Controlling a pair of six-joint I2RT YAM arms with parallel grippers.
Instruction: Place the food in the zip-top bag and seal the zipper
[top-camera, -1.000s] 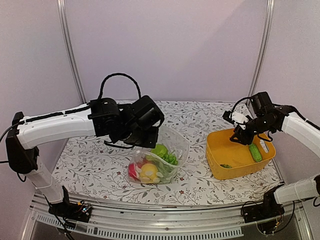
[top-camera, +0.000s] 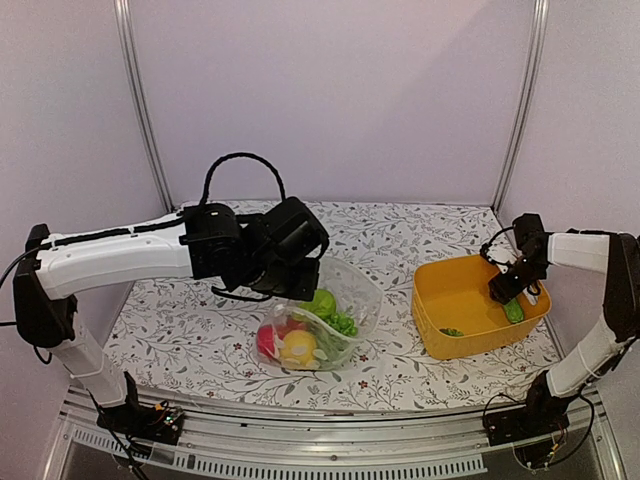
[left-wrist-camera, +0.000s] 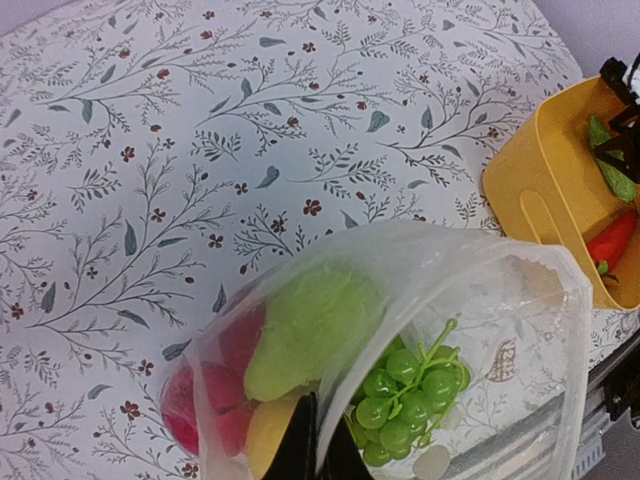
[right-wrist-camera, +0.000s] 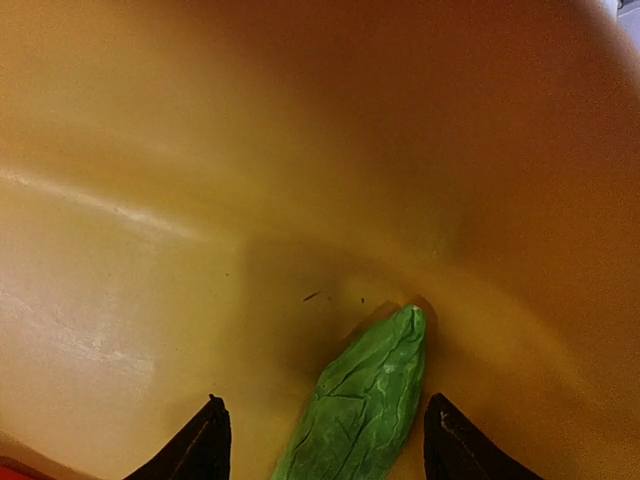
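The clear zip bag (top-camera: 355, 295) holds green grapes (left-wrist-camera: 410, 400), a green pear-like piece (left-wrist-camera: 305, 330), a yellow piece (top-camera: 298, 348) and red pieces (left-wrist-camera: 205, 405). My left gripper is shut on the bag's upper edge. In the yellow bin (top-camera: 450, 295) lie a green leafy piece (right-wrist-camera: 355, 410) and a red pepper (left-wrist-camera: 608, 243). My right gripper is down inside the bin, open, its fingers either side of the green piece's position, with nothing visibly held.
The bin stands at the right of the patterned table, near the side wall. The table's back and front-left areas are clear.
My right gripper has moved down and outward into the bin, over the green piece. The left arm has shifted very slightly downward.
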